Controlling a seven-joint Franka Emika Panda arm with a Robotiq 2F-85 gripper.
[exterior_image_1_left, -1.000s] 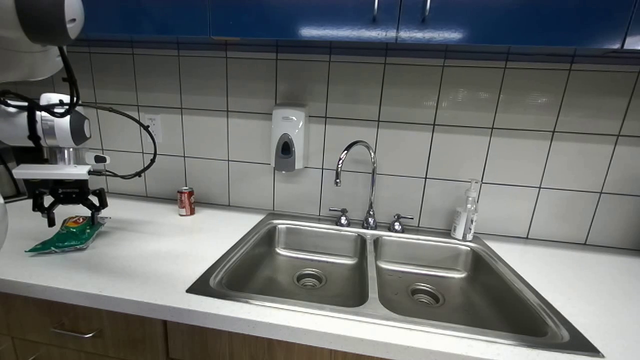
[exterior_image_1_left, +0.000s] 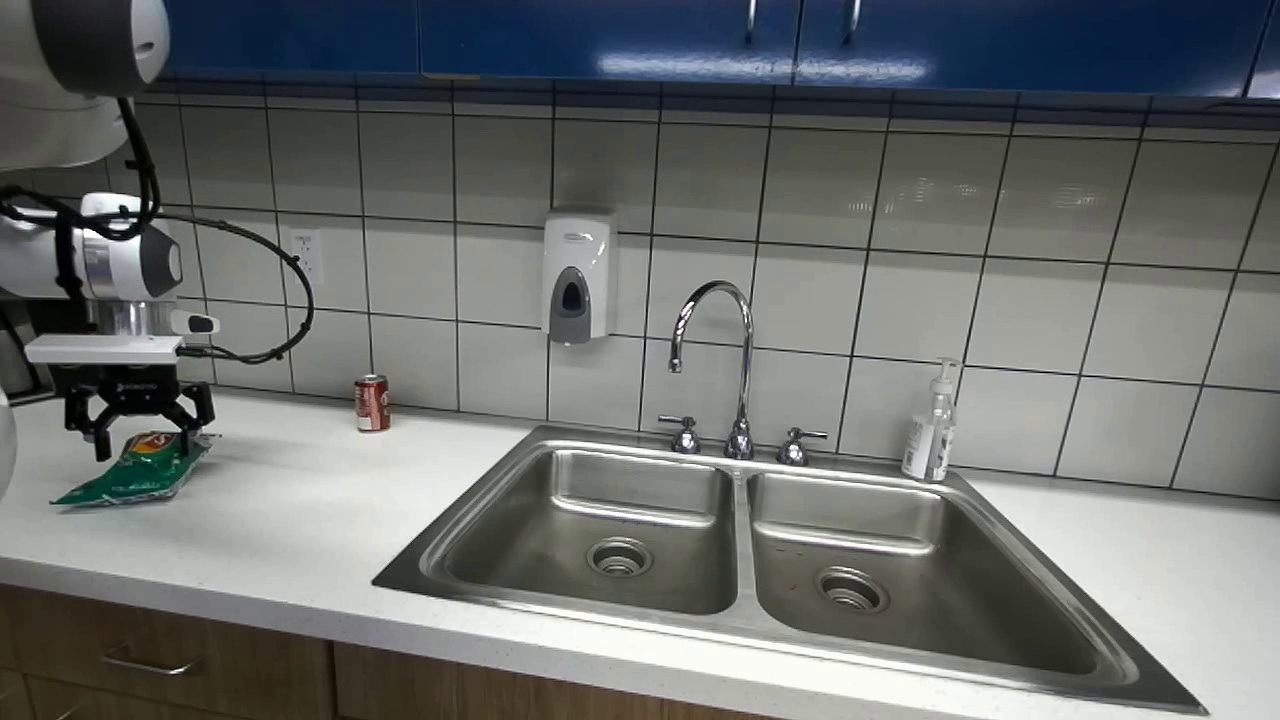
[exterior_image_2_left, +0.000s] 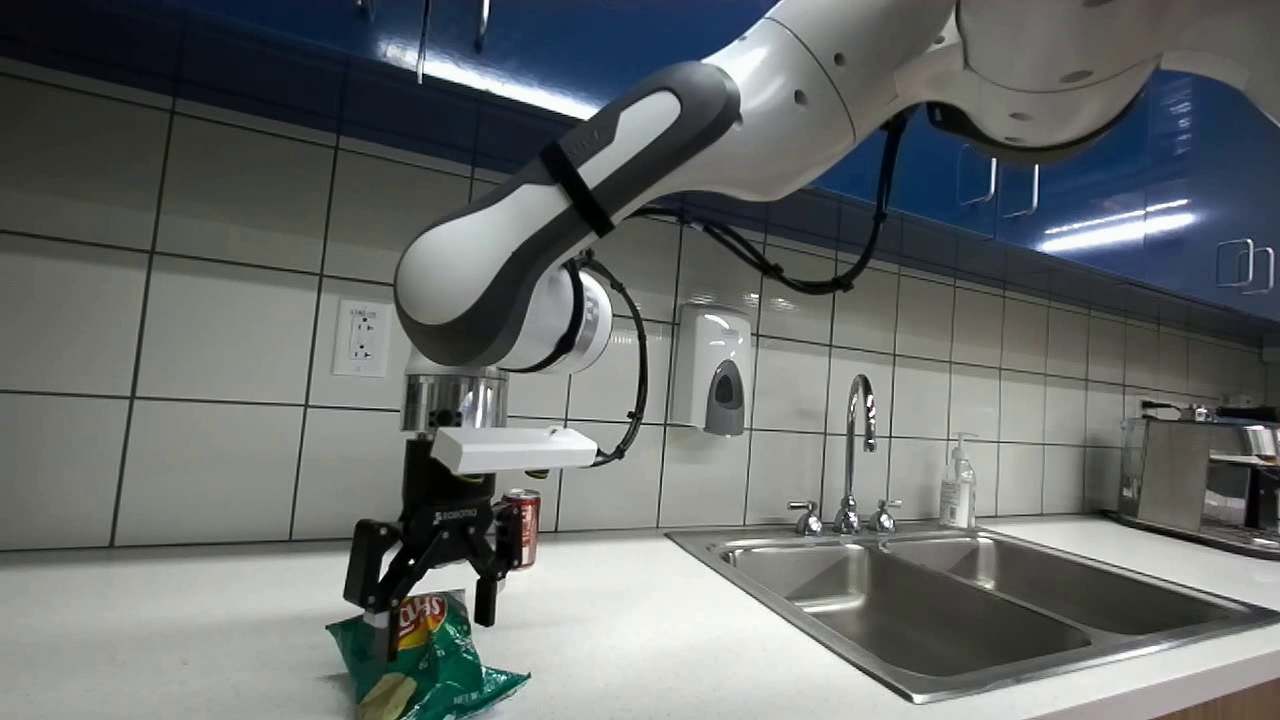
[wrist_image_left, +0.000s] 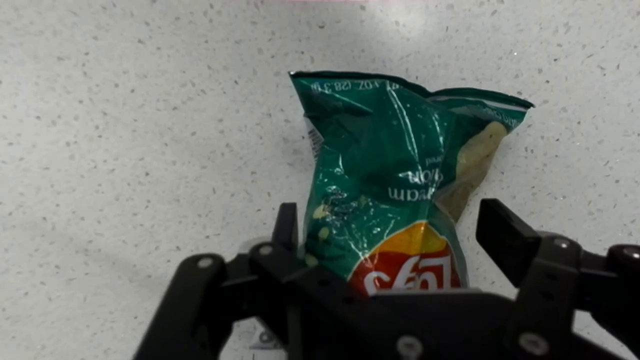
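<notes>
A green chip bag (wrist_image_left: 372, 144) with a red and yellow logo lies on the white counter, at the far left in exterior view 1. My gripper (exterior_image_1_left: 144, 451) is open right over the bag (exterior_image_1_left: 138, 476), pointing down. In the wrist view its two fingers (wrist_image_left: 501, 240) stand on either side of the logo end, and the gripper's own body hides that end of the bag. In exterior view 2 one finger (exterior_image_2_left: 381, 630) overlaps the bag (exterior_image_2_left: 462, 672); whether they touch I cannot tell.
A red soda can (exterior_image_1_left: 372, 403) stands by the tiled wall behind the gripper. To the right is a double steel sink (exterior_image_1_left: 744, 540) with a tall faucet (exterior_image_1_left: 741, 384), and a soap bottle (exterior_image_1_left: 932, 432) at its back corner. Bare counter (exterior_image_1_left: 312, 504) lies between bag and sink.
My gripper sits very slightly lower than a second ago, still open. The bag has not visibly moved.
</notes>
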